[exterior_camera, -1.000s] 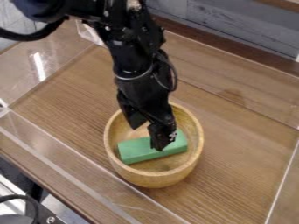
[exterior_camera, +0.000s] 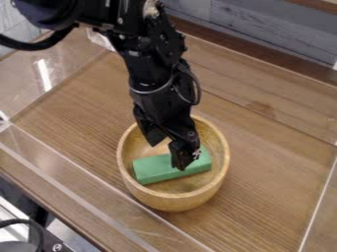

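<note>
A round tan bowl stands on the wooden table, holding a green rectangular block that lies along its bottom. My black gripper reaches down from the top of the view into the bowl, over the block. Its fingers stand apart, so it is open; the near finger is at the block's upper right part, and whether it touches the block is hard to tell.
The wooden table is clear to the right and left of the bowl. A pale wall runs along the back right. A black cable lies at the lower left edge, past the table's clear border.
The gripper and arm have shifted very slightly; the bowl and block look the same.
</note>
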